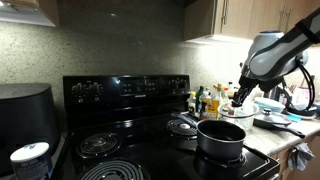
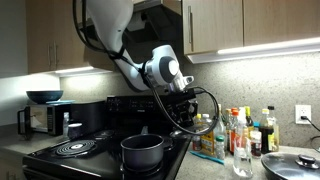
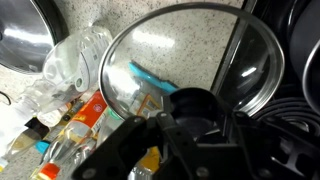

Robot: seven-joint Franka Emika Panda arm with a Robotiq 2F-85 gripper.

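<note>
A clear glass lid (image 3: 130, 60) with a metal rim and a black knob (image 3: 194, 104) hangs from my gripper, which is shut on the knob. In the second exterior view the lid (image 2: 208, 128) is tilted, held in the air beside the stove, with my gripper (image 2: 188, 97) above it. In the first exterior view the lid (image 1: 236, 114) is right of and behind the black pot (image 1: 220, 142). The pot stands open on a front burner. Only part of the pot (image 3: 313, 80) enters the wrist view, at the right edge.
Several bottles (image 1: 212, 103) stand on the counter behind the lid; in the wrist view the bottles (image 3: 75, 125) lie below it to the left. A lidded pan (image 2: 292, 165) rests on the counter right of them. The other burners (image 1: 100, 145) are bare.
</note>
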